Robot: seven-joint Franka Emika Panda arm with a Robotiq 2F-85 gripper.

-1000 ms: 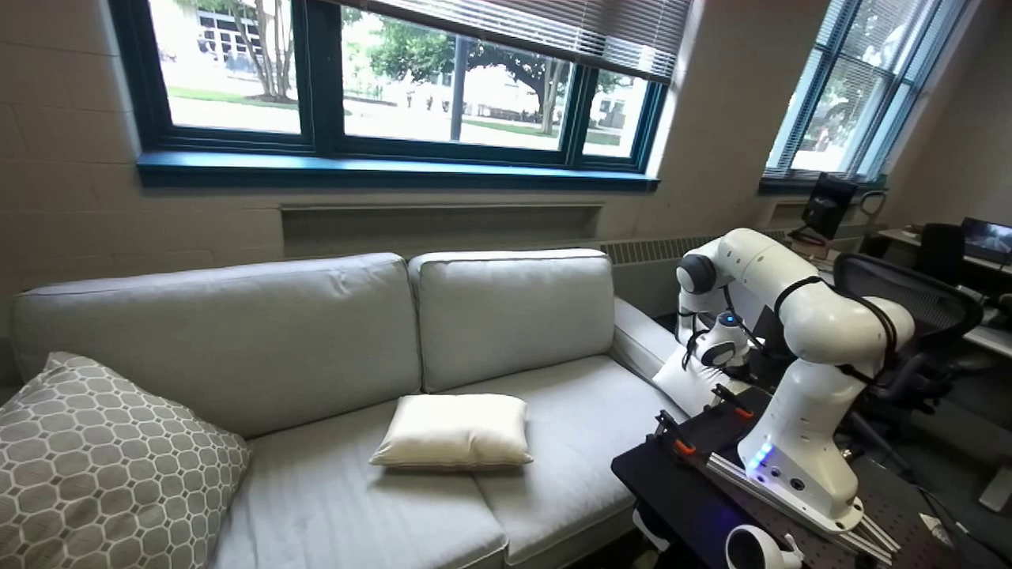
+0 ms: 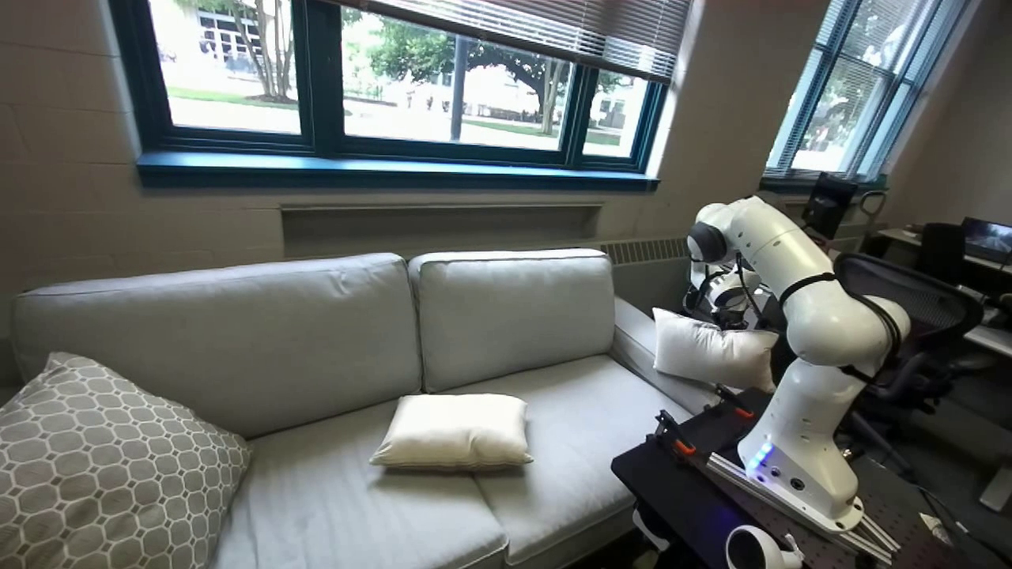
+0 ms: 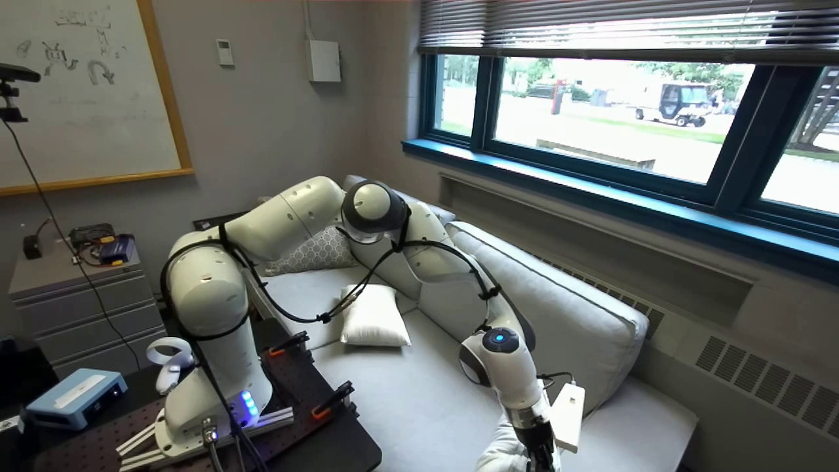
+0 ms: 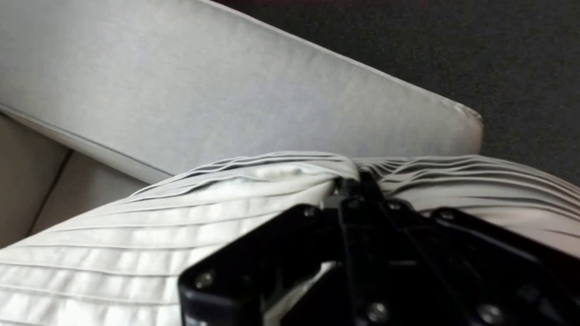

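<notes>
A white pleated pillow (image 4: 163, 239) hangs from my gripper, which is shut on its gathered edge; the cloth bunches into folds at the fingertips. In exterior view 1 the held pillow (image 2: 713, 351) hangs by the sofa's right armrest. Only part of that pillow (image 3: 501, 450) shows at the bottom of exterior view 2, below the wrist. A second white pillow (image 2: 455, 431) lies flat across the seam of the seat cushions. At the sofa's left end a grey patterned pillow (image 2: 114, 465) leans on the backrest.
The grey sofa (image 2: 531, 313) has bare seat on both sides of the flat pillow. A black table (image 2: 664, 479) with orange-tipped clamps (image 2: 675, 435) borders the sofa's front right. Behind the arm stands an office chair (image 2: 911, 294).
The arm has risen, lifting the pleated pillow from low beside the armrest to a higher hanging position. The pillows on the sofa have not moved.
</notes>
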